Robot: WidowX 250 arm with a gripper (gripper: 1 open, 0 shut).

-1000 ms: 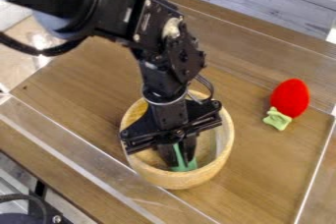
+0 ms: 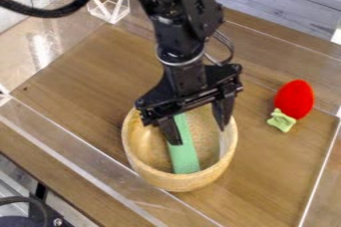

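My black gripper [image 2: 188,113] hangs over a light wooden bowl [image 2: 170,178], its fingers open, with the fingertips at the bowl's upper rim. Inside the bowl lies a long green object [image 2: 182,156], its upper end partly hidden by the gripper. Nothing shows held between the fingers.
A red object with a pale green end [image 2: 294,101] lies to the right of the bowl on the wooden table [image 2: 83,82]. The left part of the table is clear. A clear edge strip runs along the front left.
My gripper has risen up out of the bowl, exposing more of the green object, which lies inside it.
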